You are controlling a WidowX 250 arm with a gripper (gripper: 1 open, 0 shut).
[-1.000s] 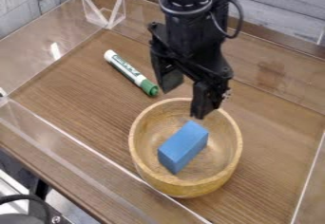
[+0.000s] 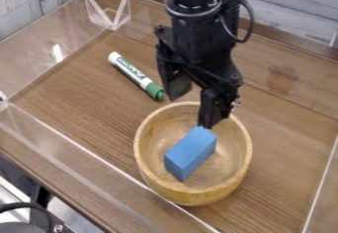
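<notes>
My black gripper [image 2: 197, 91] hangs over the back rim of a tan bowl [image 2: 224, 180], open, with dark fingers pointing down. In the bowl lies a blue rectangular block [image 2: 189, 152], set diagonally. A green-and-white marker [image 2: 136, 76] lies on the wooden surface to the left of the gripper.
The wooden tabletop [image 2: 73, 104] is otherwise clear at left and right of the bowl. Clear plastic edging runs along the left side and back. A black cable shows at the bottom left corner.
The gripper has shifted very slightly over the last second, staying above the back of the bowl. The bowl, block and marker look unmoved.
</notes>
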